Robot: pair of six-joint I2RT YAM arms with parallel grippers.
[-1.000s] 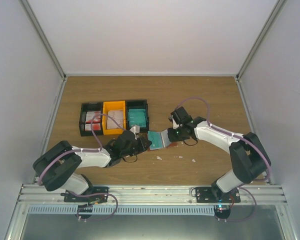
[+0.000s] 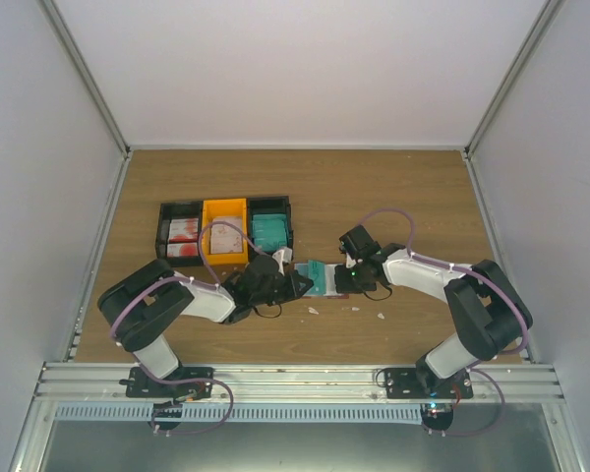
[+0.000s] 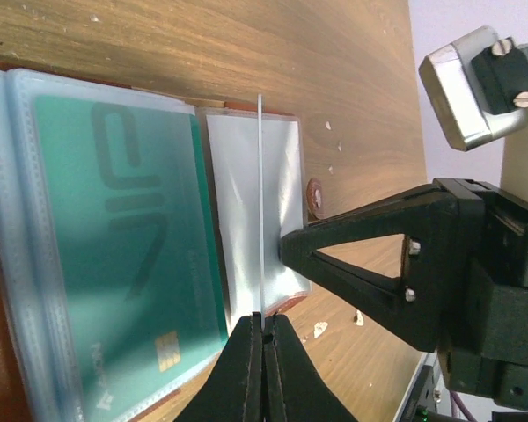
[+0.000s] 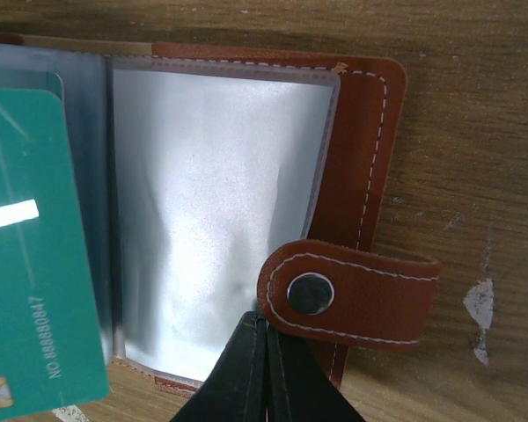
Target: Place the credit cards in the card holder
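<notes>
The brown card holder (image 4: 383,149) lies open on the table. In the left wrist view, a teal card (image 3: 123,220) sits in a clear sleeve on its left side. To the right is a sleeve with a blank white page (image 3: 246,167). My left gripper is shut on a thin card (image 3: 260,202), seen edge-on there and upright over the holder. From the right wrist view it shows as a teal card (image 4: 26,264) at the left. My right gripper is shut by the snap strap (image 4: 370,303), over the white page, nothing visible between its fingers.
Behind the left arm stand the black left tray (image 2: 164,234) with red cards, the yellow middle tray (image 2: 207,236) with pale cards, and the black right tray (image 2: 289,231) with teal cards. The table is clear at the back right. Small pale marks dot its front.
My left gripper has moved right, over the holder, with the teal card now standing steeper. My right gripper came slightly down and right, and the white page that was tilted now lies flatter.
</notes>
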